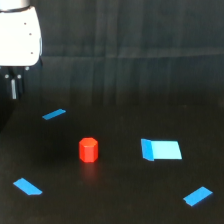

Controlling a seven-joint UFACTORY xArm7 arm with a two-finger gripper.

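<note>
A red block with a faceted outline stands by itself on the black table, a little left of the middle. To its right lies a flat pale blue square with a strip of darker blue along its left side. High at the left edge hangs the white arm. Below it, my gripper is small and dark against the dark background, so whether it is open or shut does not show. It is well away from the block.
Blue tape strips lie on the table: one at the back left, one at the front left and one at the front right. A black curtain hangs behind. The middle is otherwise clear.
</note>
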